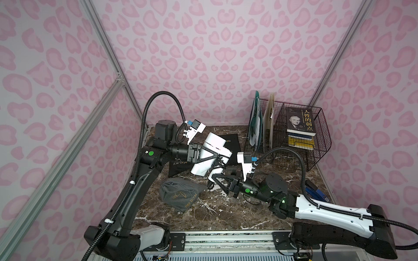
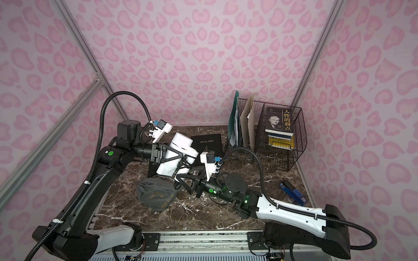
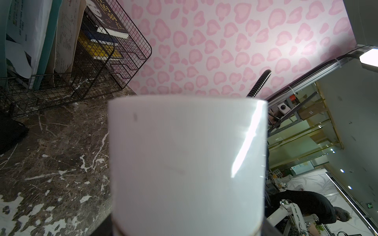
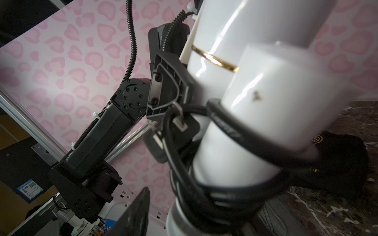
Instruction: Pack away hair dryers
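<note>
A white hair dryer (image 1: pixel 212 150) with a gold ring is held up above the table, tilted. Across its barrel my left gripper (image 1: pixel 208 157) is part open, one finger (image 4: pixel 170 86) showing in the right wrist view. The barrel fills the middle of the left wrist view. Black cord (image 4: pixel 236 192) is wound around the handle (image 4: pixel 232 153). My right gripper (image 1: pixel 217 179) stands open at the handle's lower end; whether its fingers touch it cannot be made out. A grey drawstring pouch (image 1: pixel 180 193) lies on the table below. Behind the dryer lie black "Hair Dryer" box parts (image 2: pixel 209 143), partly hidden.
A black wire rack (image 1: pixel 320 130) with folders (image 1: pixel 261 121) and books (image 1: pixel 300 121) stands at the back right. A blue and black object (image 2: pixel 292 192) lies at the right edge. The front of the marble table is mostly clear.
</note>
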